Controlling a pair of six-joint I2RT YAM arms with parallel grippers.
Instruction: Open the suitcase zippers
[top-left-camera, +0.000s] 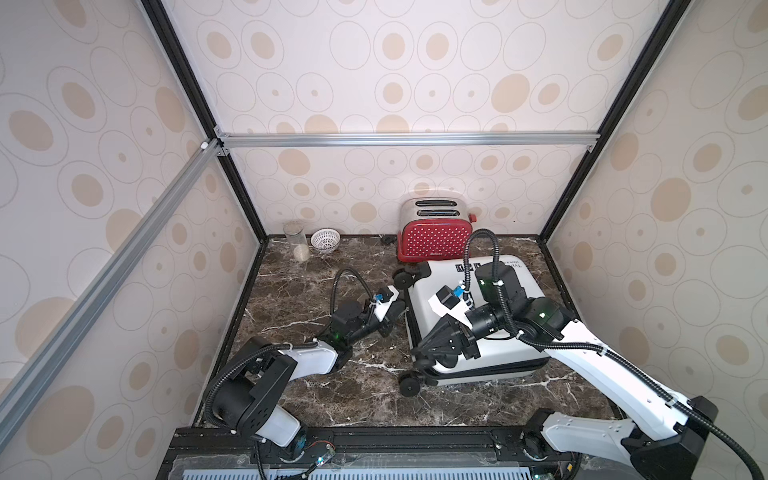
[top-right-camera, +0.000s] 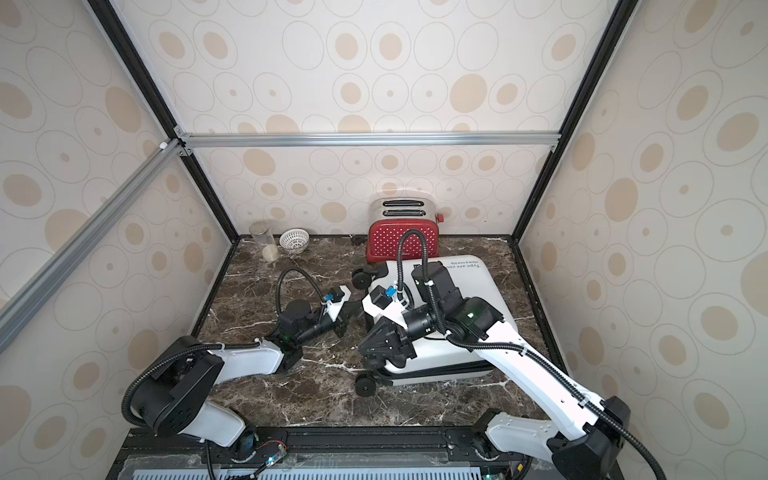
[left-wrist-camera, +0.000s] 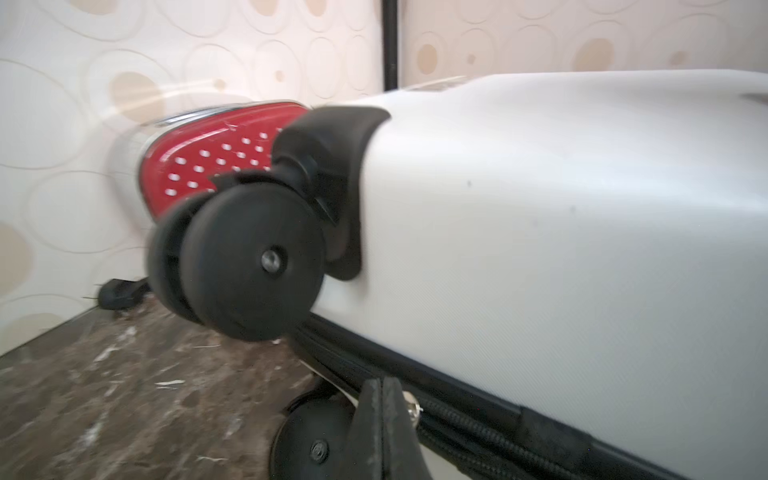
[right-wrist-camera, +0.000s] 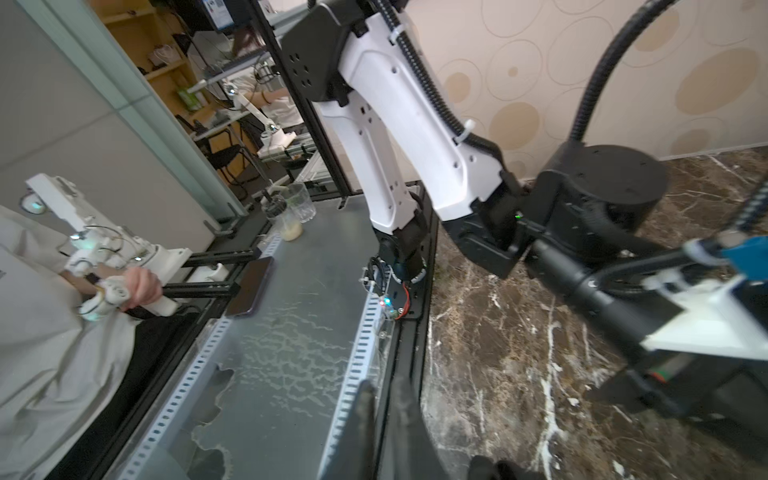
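Observation:
The white suitcase (top-left-camera: 524, 280) lies flat with its wheels toward the left arm. A black zipper band (left-wrist-camera: 480, 424) runs along its side in the left wrist view. My left gripper is shut, its fingertips together with nothing between them. A small shiny metal piece (left-wrist-camera: 412, 408), perhaps a zipper pull, shows just right of its fingers, outside them. My right gripper is slightly open and looks empty, blurred in its wrist view. In the top left view it hangs over the suitcase's near left corner, hiding part of it.
Black wheels (left-wrist-camera: 252, 260) stick out from the suitcase's left side. Behind the suitcase stands a red toaster (top-left-camera: 434, 238). A white basket (top-left-camera: 325, 240) and a clear jar (top-left-camera: 296, 240) sit at the back left. Marble tabletop (top-left-camera: 296, 304) is free on the left.

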